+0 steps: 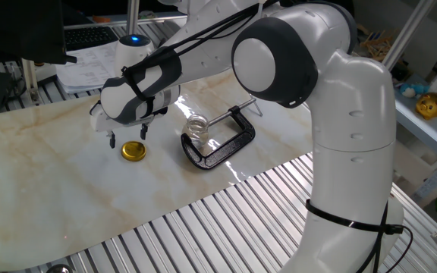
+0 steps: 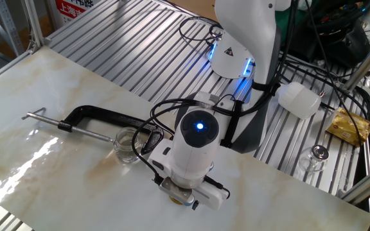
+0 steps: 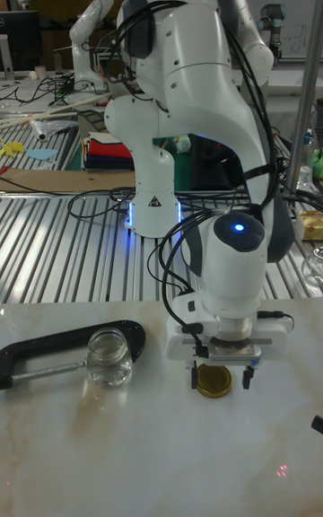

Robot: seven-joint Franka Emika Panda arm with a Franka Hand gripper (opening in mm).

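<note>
A round gold lid (image 1: 133, 151) lies flat on the marbled table, below my gripper (image 1: 128, 136). In the third exterior view the gripper (image 3: 222, 381) is open, its two dark fingers (image 3: 248, 378) spread wide to either side of the lid (image 3: 214, 381). No contact between fingers and lid shows. Beside them stands a clear glass jar (image 3: 109, 359), open at the top, held in a black C-clamp (image 1: 220, 152) whose screw meets the jar. In the second exterior view the arm hides most of the lid (image 2: 176, 201).
The marbled tabletop (image 1: 44, 182) is bare in front of and beside the lid. Slatted metal decking (image 1: 203, 227) borders it on the robot's side. A small glass jar (image 2: 313, 158) and a gold packet (image 2: 349, 125) sit on the decking, away from the gripper.
</note>
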